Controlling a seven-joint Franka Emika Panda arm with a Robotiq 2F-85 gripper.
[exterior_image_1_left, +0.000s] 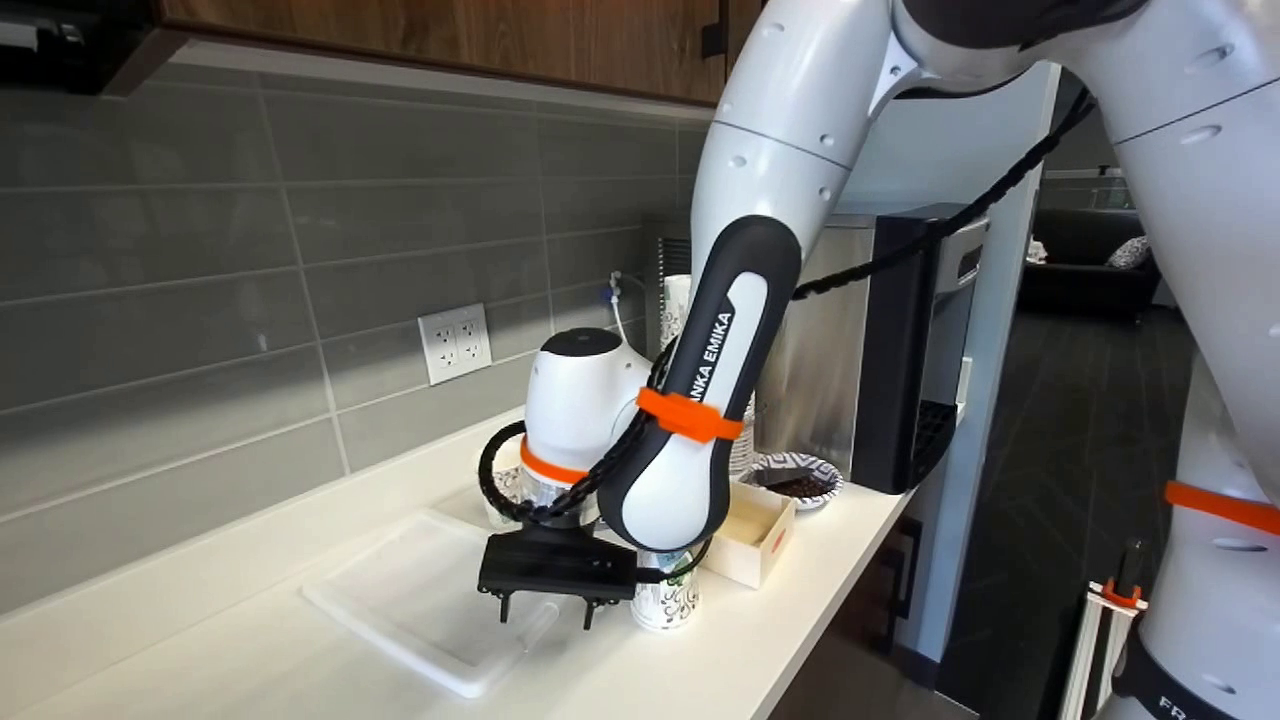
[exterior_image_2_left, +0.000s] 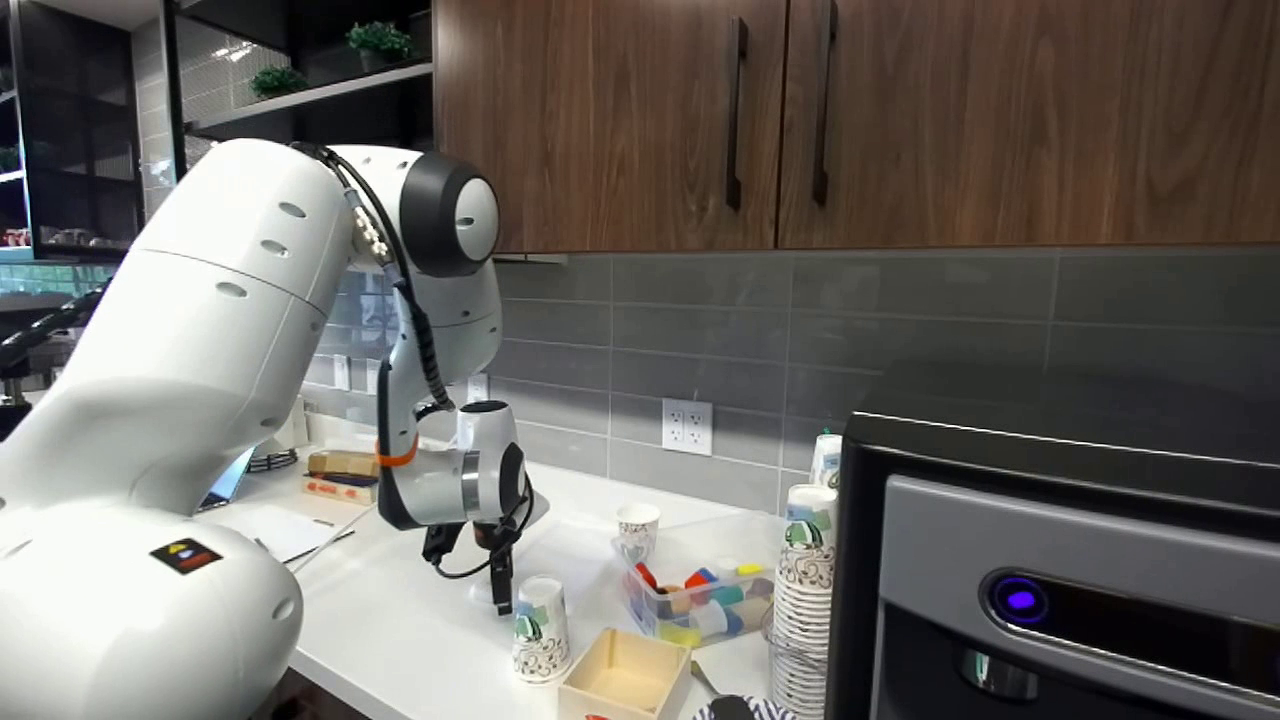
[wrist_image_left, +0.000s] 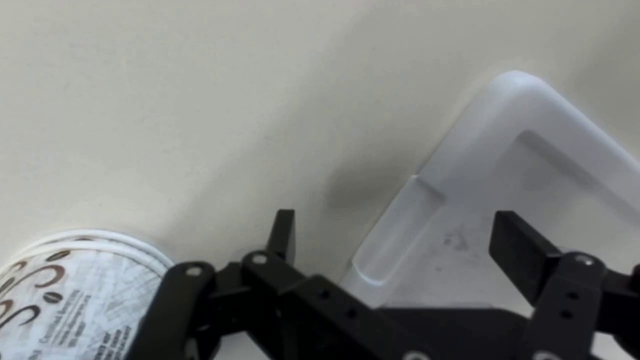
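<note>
My gripper (exterior_image_1_left: 546, 614) stands open over the counter, its fingers spread. Below it, a clear plastic lid (exterior_image_1_left: 396, 600) lies flat on the counter. In the wrist view the lid's corner (wrist_image_left: 516, 96) reaches up to the right, its near edge passing between the two fingertips. A patterned paper cup stack (exterior_image_2_left: 541, 630) stands upside down beside the gripper, and its rim shows at the lower left of the wrist view as the cups (wrist_image_left: 78, 294). Whether the fingers touch the lid cannot be told.
A wooden box (exterior_image_2_left: 626, 678) sits close to the cups. Behind it are a clear bin (exterior_image_2_left: 708, 600) of colourful items, another paper cup (exterior_image_2_left: 637, 528) and a tall cup stack (exterior_image_2_left: 806, 588). A bowl (exterior_image_1_left: 810, 478) lies near the coffee machine (exterior_image_1_left: 918, 348). The counter's front left is clear.
</note>
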